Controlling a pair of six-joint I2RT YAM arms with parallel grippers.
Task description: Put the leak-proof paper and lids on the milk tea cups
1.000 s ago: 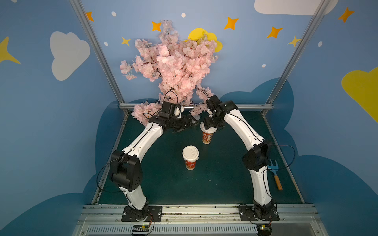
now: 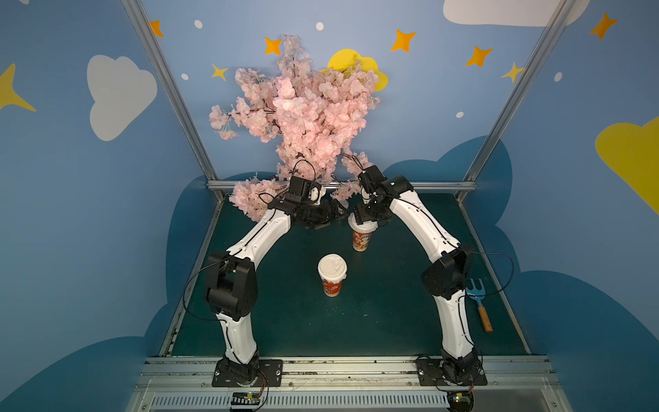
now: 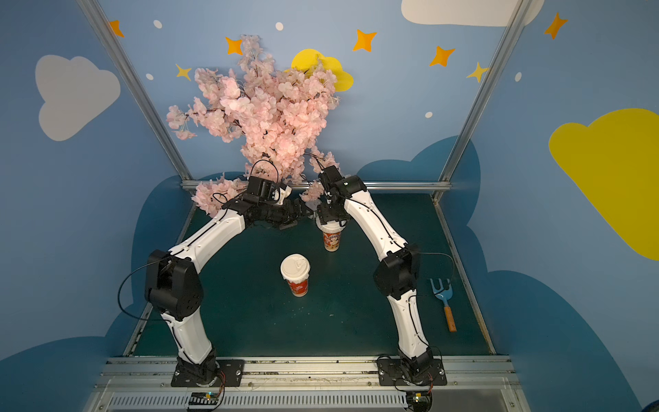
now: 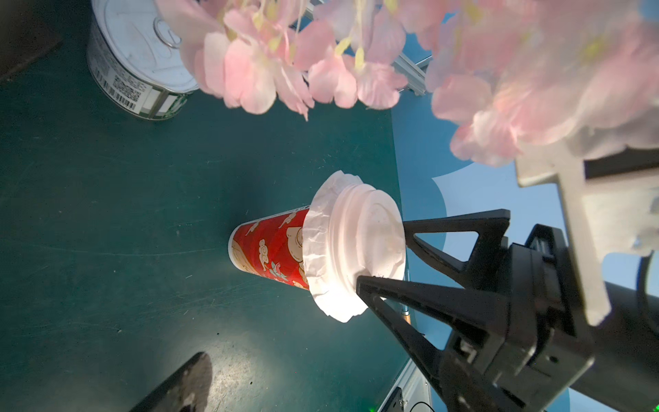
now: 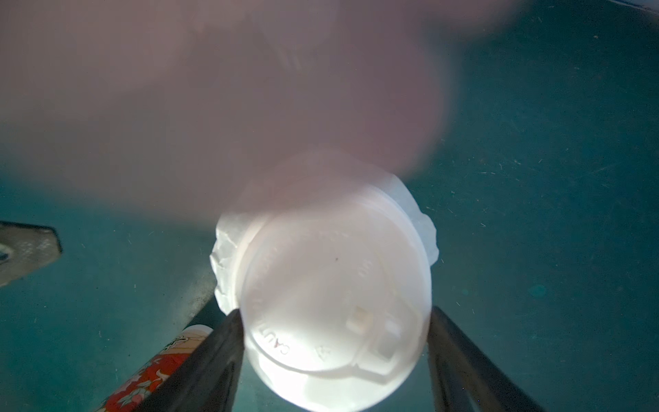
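Note:
Two red patterned milk tea cups with white lids stand upright. The rear cup (image 4: pixel 274 250) has a lid (image 5: pixel 336 295) with ruffled white paper (image 4: pixel 322 267) showing under its edge. My right gripper is open, a finger on either side of this lid; whether they touch it I cannot tell. My left gripper is open to the left of that cup, with only table between its fingers. Nearer the front, the other cup (image 2: pixel 332 287) stands free, some white edging below its lid (image 2: pixel 333 265).
Pink blossoms (image 2: pixel 309 116) hang over the back and block part of both wrist views. A can (image 4: pixel 140 61) stands near the back, close to my left gripper. A blue fork (image 2: pixel 475 289) lies at the right. The front table is clear.
My left arm has shifted a little to the right, its elbow moving right and slightly away from the front. The right arm and both cups look unmoved.

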